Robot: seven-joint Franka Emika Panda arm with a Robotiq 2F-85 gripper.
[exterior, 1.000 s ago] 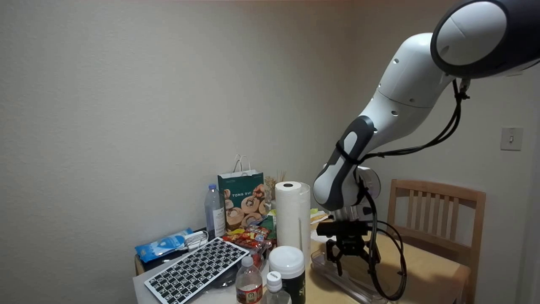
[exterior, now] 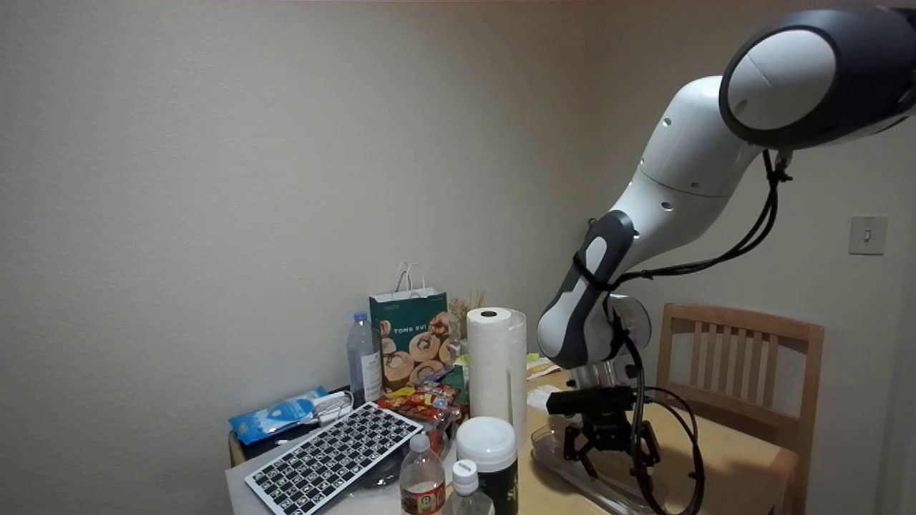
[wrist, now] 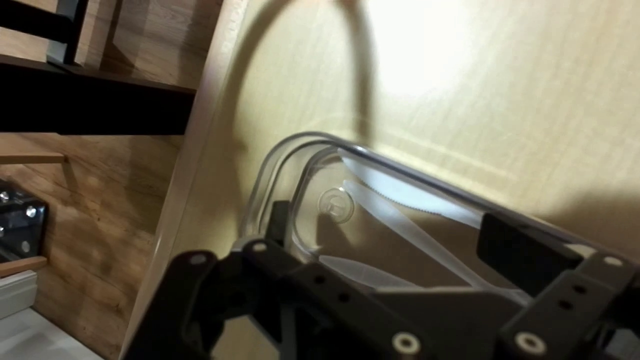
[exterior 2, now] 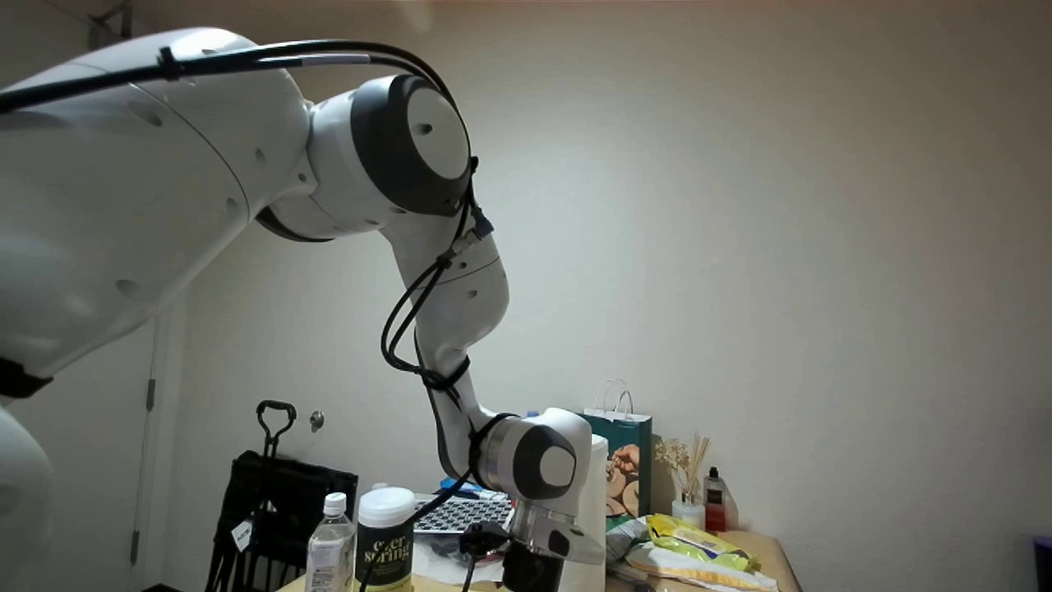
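In the wrist view a clear plastic tray (wrist: 312, 139) lies on the wooden table. It holds pale plastic cutlery, among it a serrated knife (wrist: 408, 189) along the far wall and a slimmer handled piece (wrist: 414, 234). My gripper is open over the tray, its fingers wide apart and nothing held between them. One finger (wrist: 277, 223) appears across the tray's short end wall, the other (wrist: 522, 249) near its long side. Whether either touches the tray I cannot tell. Exterior view 1 shows the gripper (exterior: 616, 468) low over the same tray (exterior: 562, 463).
Left of the gripper stand a paper towel roll (exterior: 489, 365), a white-lidded canister (exterior: 486, 446) and bottles (exterior: 422, 481). A patterned board (exterior: 335, 459) and a green paper bag (exterior: 412, 339) are farther left. Bare table (wrist: 528, 78) borders the tray; a table edge (wrist: 195, 141) runs close by.
The arm has come down and a little to the right in exterior view 1, bringing the gripper closer to the tray. The objects on the table have not visibly moved.
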